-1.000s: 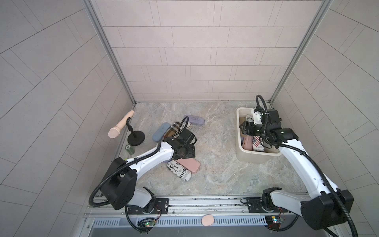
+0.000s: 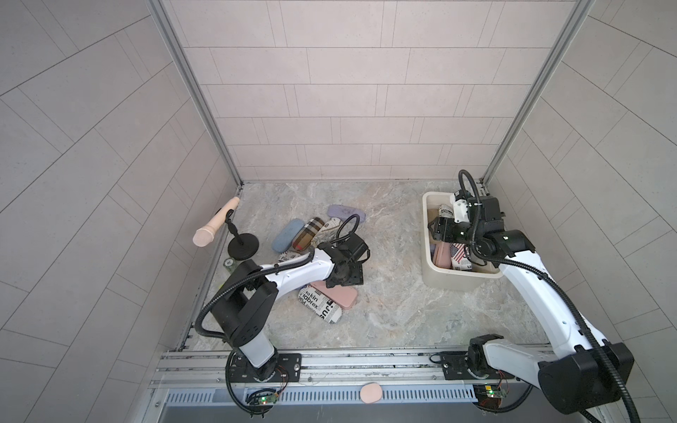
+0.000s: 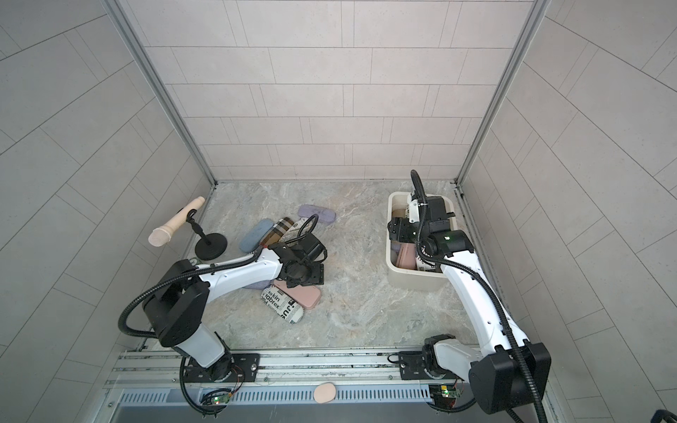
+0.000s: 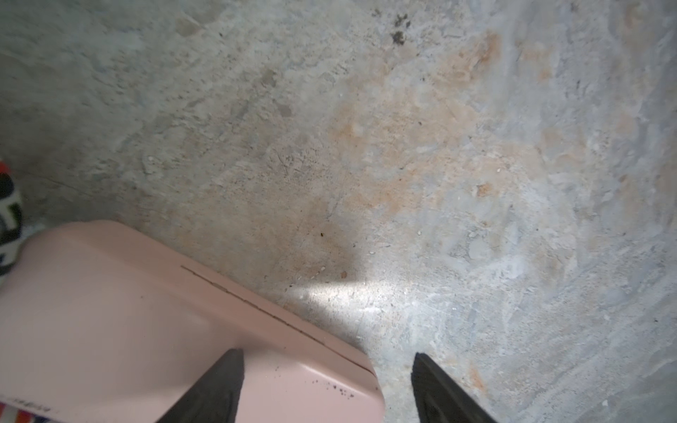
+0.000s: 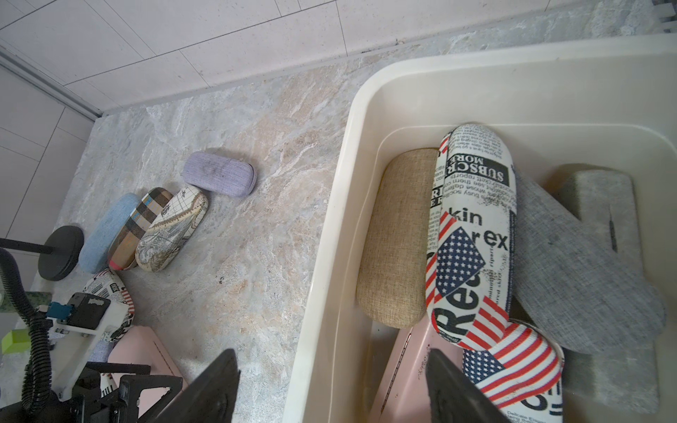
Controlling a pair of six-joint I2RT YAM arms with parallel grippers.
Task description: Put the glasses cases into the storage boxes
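Note:
My left gripper (image 2: 352, 275) hangs low over a pink case (image 2: 337, 296); in the left wrist view its fingertips stand apart over the case's right end (image 4: 310, 366), and whether it grips anything is unclear. Beside it lies a newsprint case (image 2: 318, 304), with blue (image 2: 287, 234), plaid (image 2: 307, 231) and lilac (image 2: 345, 211) cases farther back. The cream storage box (image 5: 331, 282) at the right holds tan (image 5: 395, 232), grey (image 5: 578, 275), pink and flag-print (image 5: 472, 211) cases. My right gripper is over the box's left side, fingers apart, nothing visible between them.
A black stand (image 2: 243, 245) with a pale cylindrical object (image 2: 215, 222) is at the left. The tabletop (image 2: 388, 310) between the cases and the box is clear. Tiled walls enclose the back and sides.
My left arm has swung to the right, its gripper moving over the pink case. The right arm has barely moved.

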